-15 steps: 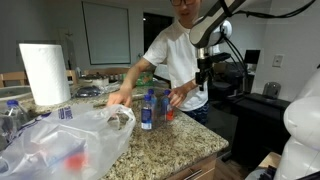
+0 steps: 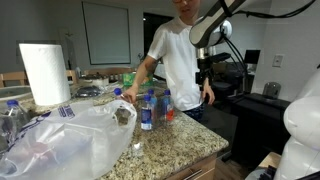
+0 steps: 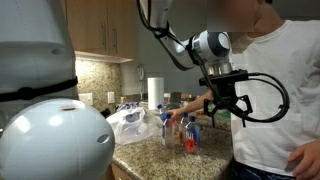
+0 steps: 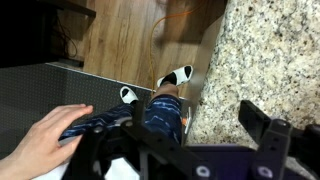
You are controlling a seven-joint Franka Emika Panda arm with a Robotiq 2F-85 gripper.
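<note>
My gripper hangs over the counter's edge in the wrist view, its dark fingers spread wide with nothing between them. In exterior view 1 the gripper (image 2: 207, 78) is in the air beside the person, right of the bottles and apart from them. A clear bottle with a blue cap and label (image 2: 147, 114) stands upright on the counter. Close by is a bottle with a red label (image 2: 169, 109). In exterior view 2 a blue-capped bottle (image 3: 191, 136) stands nearest the camera.
A person (image 3: 275, 85) stands close beside the arm, one hand reaching to a bottle (image 2: 123, 110) by the crumpled plastic bag (image 2: 70, 145). A paper towel roll (image 2: 45, 75) stands behind. The front of the granite counter (image 2: 175, 150) is bare.
The person's hand went into the bag and came back out; a blue-capped bottle is now at that hand beside the bag. A red patch inside the bag is gone. My arm looks unmoved.
</note>
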